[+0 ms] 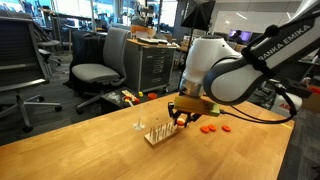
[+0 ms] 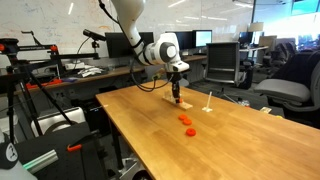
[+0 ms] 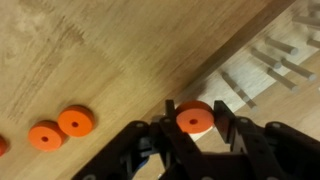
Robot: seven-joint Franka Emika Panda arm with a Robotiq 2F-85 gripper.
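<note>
An orange round piece (image 3: 195, 118) is pinched between the two black fingers of my gripper; its flat face shows in the wrist view. In exterior view 1 my gripper (image 1: 181, 118) hangs low over the table, at the right end of a wooden rack (image 1: 162, 133) with upright pegs. Those pegs (image 3: 272, 62) fill the upper right of the wrist view, beside the held piece and apart from it. More orange discs (image 3: 76, 121) lie flat on the table at lower left in the wrist view, and red-orange ones (image 1: 208, 129) lie right of the gripper in exterior view 1.
A thin white stand (image 2: 208, 103) rises from the table near the rack. Several small coloured items (image 1: 130, 97) lie toward the table's back edge. The wooden table (image 1: 80, 155) is bare on the left and in front. Office chairs (image 1: 98, 72) stand beyond it.
</note>
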